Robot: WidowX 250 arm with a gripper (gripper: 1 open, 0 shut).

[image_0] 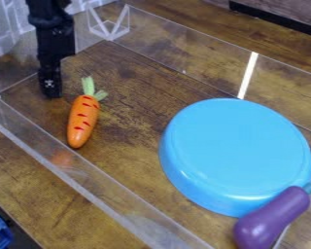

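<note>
My dark gripper [51,83] is at the upper left, low over the wooden floor by the clear side wall; whether it is open or shut I cannot tell. An orange toy carrot [82,121] with green leaves lies just to its right and nearer the camera. A light blue upturned round dish or pan [229,151] fills the right side, and a purple eggplant-like piece [270,219] lies at its lower right edge.
Clear low walls [100,199] border the work area. Bare wood [158,88] is free between the carrot and the blue object and toward the back. A small blue item sits outside at the lower left.
</note>
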